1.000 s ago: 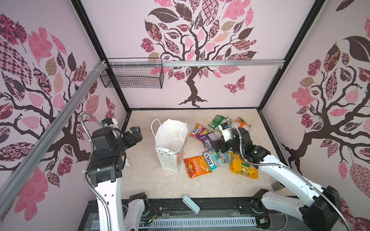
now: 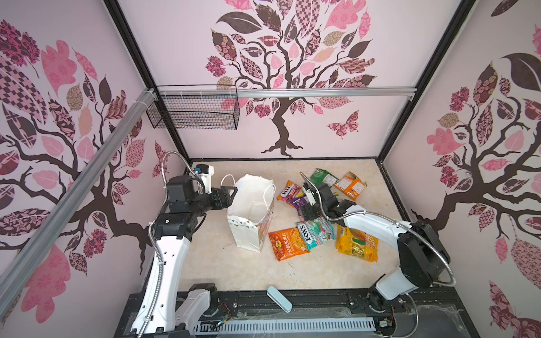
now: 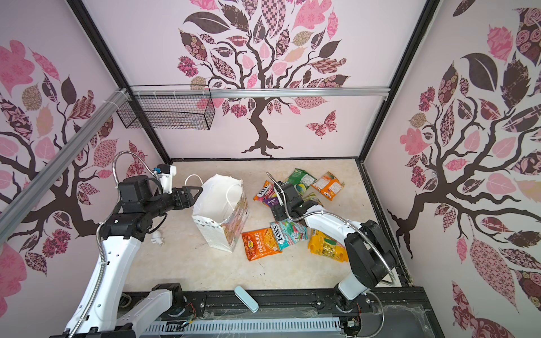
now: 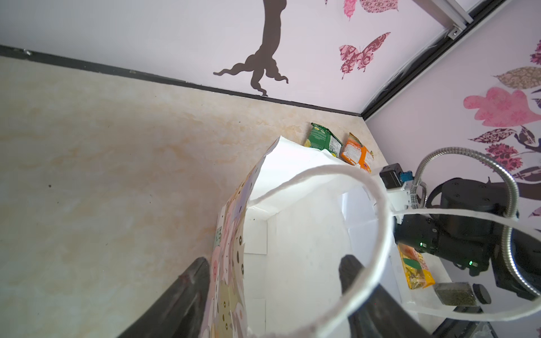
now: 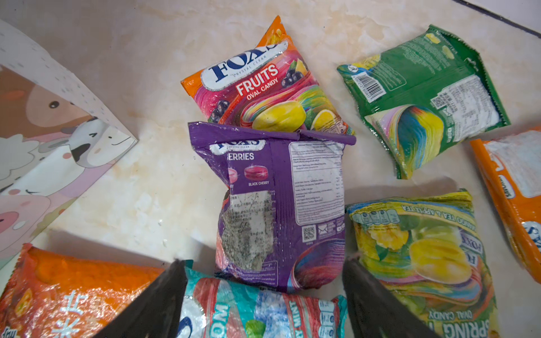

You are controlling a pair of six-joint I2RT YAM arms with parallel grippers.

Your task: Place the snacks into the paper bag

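Note:
The white paper bag (image 2: 248,231) stands upright with its mouth open; its floor looks empty in the left wrist view. At its left rim is my left gripper, fingers apart, a white handle loop (image 4: 386,236) passing in front of its fingers. My right gripper hangs open above the snacks, nothing between its fingers. Ahead of it lies the purple candy pack (image 5: 307,225), with the teal pack (image 5: 253,309) closer in. Around these lie the Fruits pack (image 5: 265,84), green pack (image 5: 428,95), yellow-green pack (image 5: 434,253), and orange packs (image 5: 73,293).
A yellow snack pack (image 2: 357,245) lies near the right arm's base side. A wire basket (image 2: 197,111) hangs on the rail at upper left. A jar lies at the front right corner of the table (image 2: 242,273), and its back left is bare.
My left gripper has moved right, up to the bag's left rim. My right gripper has moved left and come over the purple pack. The bag and snacks have stayed put.

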